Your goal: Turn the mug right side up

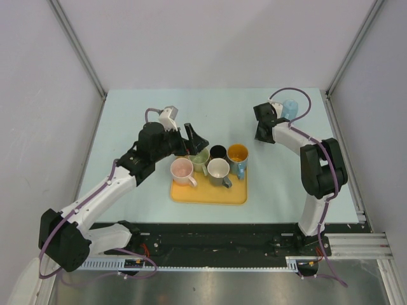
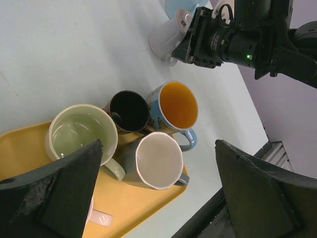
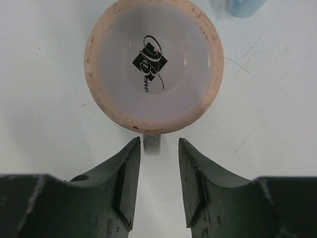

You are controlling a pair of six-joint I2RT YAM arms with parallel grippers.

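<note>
An upside-down white mug [image 3: 153, 69] stands on the table, its tan foot ring and logo facing up; its handle [image 3: 151, 144] points toward my right gripper, whose open fingers straddle it from just short of it, with nothing held. In the top view that gripper hides most of this mug. A light blue cup [image 3: 245, 6] stands beside it. My left gripper is open above the yellow tray [image 2: 124, 223], nothing between its fingers.
The tray holds several mugs, among them an orange-lined blue mug [image 2: 176, 106], a black mug [image 2: 126, 108] and a green mug [image 2: 79, 126]. The table's left and upper middle are clear.
</note>
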